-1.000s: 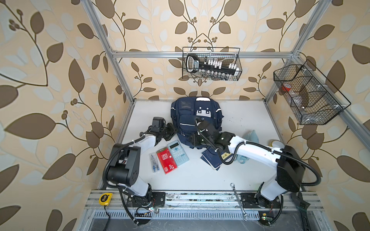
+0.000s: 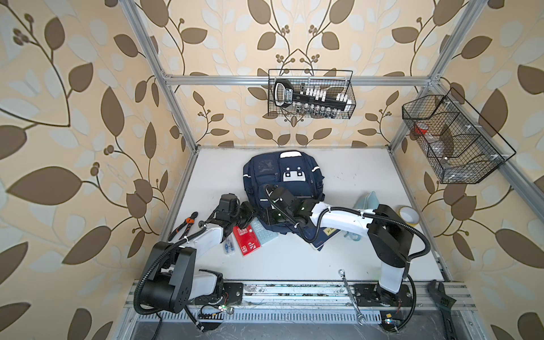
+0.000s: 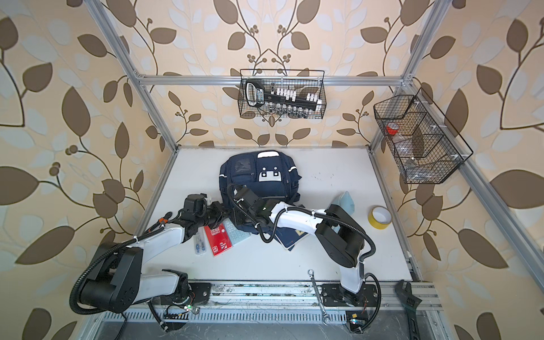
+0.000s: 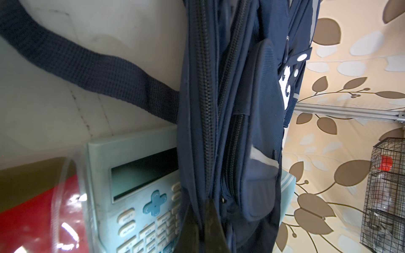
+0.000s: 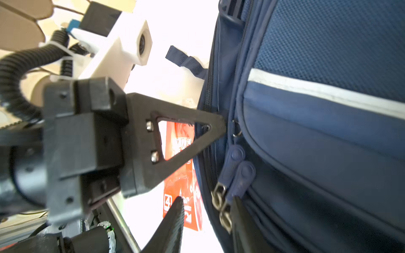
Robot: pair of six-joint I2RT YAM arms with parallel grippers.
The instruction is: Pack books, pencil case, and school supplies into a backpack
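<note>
The dark blue backpack point(image 2: 283, 175) lies mid-table, front side up. At its left edge, my left gripper is shut with the fabric of the side seam between its fingers. My right gripper is over the lower left corner, part open; two zipper pulls point(image 5: 236, 172) hang by its right finger, not clamped. A light blue calculator point(image 4: 139, 181) is partly under the bag's edge. Beside it lie a red packet point(image 2: 246, 240) and a clear pack with blue items point(image 2: 228, 245). Dark blue booklets point(image 2: 323, 235) are partly hidden by the right arm, and a pale blue pouch point(image 2: 369, 201) lies further right.
A tape roll point(image 3: 379, 217) stands at the right side and orange-handled pliers point(image 2: 189, 221) lie at the left. A wrench point(image 2: 351, 297) rests on the front rail. Free table shows behind the bag on both sides.
The left gripper and the backpack shifted toward the front, and the bag now covers part of the calculator and booklets. The right gripper moved left and forward along the bag's lower edge.
</note>
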